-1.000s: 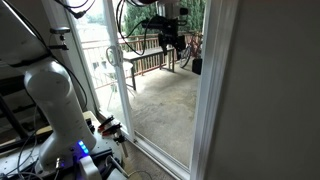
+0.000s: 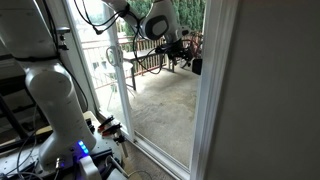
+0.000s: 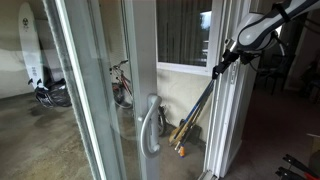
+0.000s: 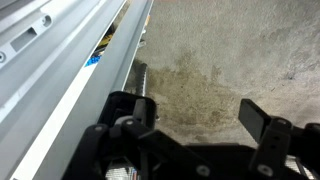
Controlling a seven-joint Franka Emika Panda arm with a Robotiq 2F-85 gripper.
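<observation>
My gripper is open in the wrist view, its dark fingers (image 4: 258, 120) spread wide with only concrete floor visible between them. Along the left of that view runs a pale door frame (image 4: 85, 90), close beside the left finger. In exterior view 1 the gripper (image 2: 183, 56) hangs high in the doorway, near the right-hand white post (image 2: 212, 70). Exterior view 2 shows the glass door standing ajar, with a white handle (image 3: 151, 125) on its edge; the gripper (image 3: 220, 69) is well apart from that handle, by the opposite jamb.
Outside, long-handled tools (image 3: 196, 112) lean against the wall below a window, near a small orange object (image 3: 182, 152). A bicycle (image 3: 122, 88) and a surfboard (image 3: 29, 42) stand farther off. Concrete floor (image 2: 165, 105) beyond the doorway is mostly clear.
The arm's wrist has swung slightly right in exterior view 1, and the gripper sits somewhat lower than a second ago. The doorway looks unchanged.
</observation>
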